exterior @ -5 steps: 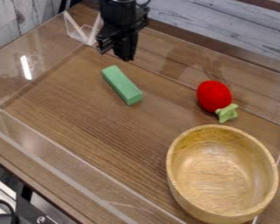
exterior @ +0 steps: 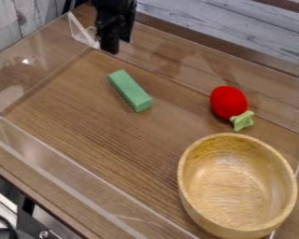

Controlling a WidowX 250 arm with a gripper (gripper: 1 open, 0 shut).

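Note:
My black gripper [exterior: 107, 35] is at the top left, above the back of the wooden table, its fingers standing apart and pointing down with nothing visible between them. In front of it a green block [exterior: 130, 90] lies flat near the middle. A red round object [exterior: 228, 102] sits on the right, with a small light-green item [exterior: 242, 120] touching its lower side. A yellow round bowl [exterior: 237, 156] stands empty at the front right.
The wooden tabletop [exterior: 102, 159] is clear at the front left and along the back right. Clear plastic [exterior: 85, 33] shows beside the gripper at the top left.
My gripper has moved left and up in the view, away from the green block. The objects on the table have not moved.

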